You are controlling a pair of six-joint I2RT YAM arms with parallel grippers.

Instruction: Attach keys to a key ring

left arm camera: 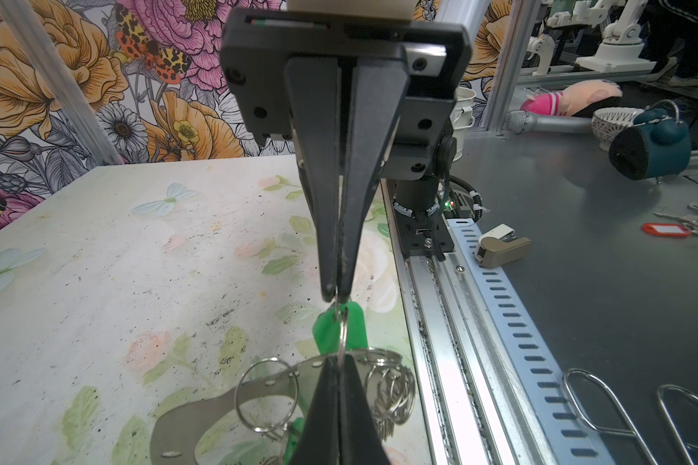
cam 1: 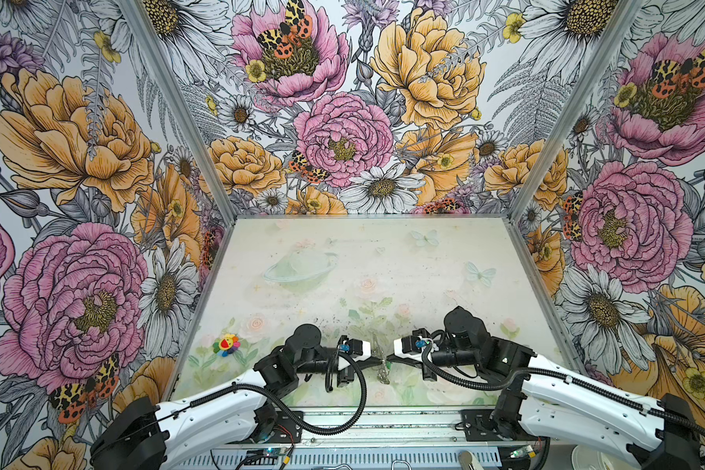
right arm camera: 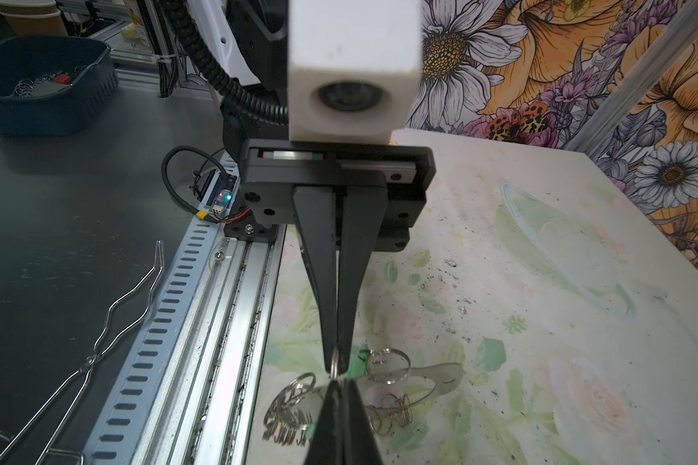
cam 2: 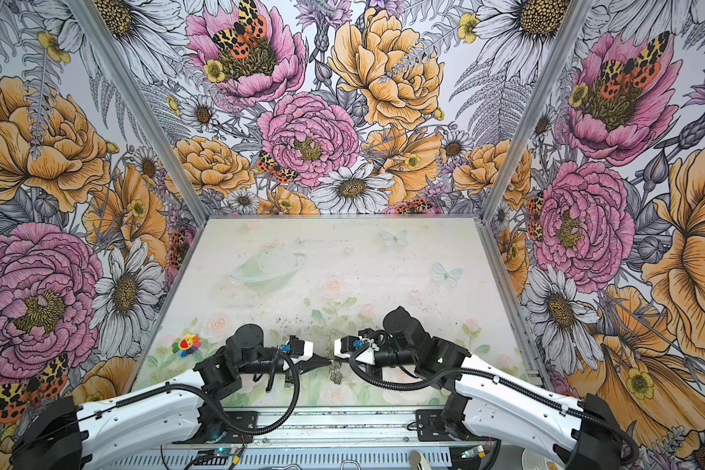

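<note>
A thin metal key ring (left arm camera: 342, 333), seen edge-on, stands at the tips of my left gripper, which is shut on it. Facing it tip to tip, my right gripper is shut and meets the ring's edge; whether its tips pinch the metal is unclear. Below the tips hangs the bunch: a green key (left arm camera: 327, 329), a flat grey metal piece (left arm camera: 190, 418), a loose round ring (left arm camera: 265, 427) and a cluster of small metal rings (left arm camera: 391, 395). In the top left view the bunch (cam 1: 383, 374) appears small between both grippers. The fingers hide part of it.
A colourful flower-shaped toy (cam 1: 227, 344) lies at the left of the table. The table behind both arms is clear. Metal rails (left arm camera: 457, 348) run along the front edge, with a stapler (left arm camera: 502, 246) and wire stands (left arm camera: 609, 410) beyond.
</note>
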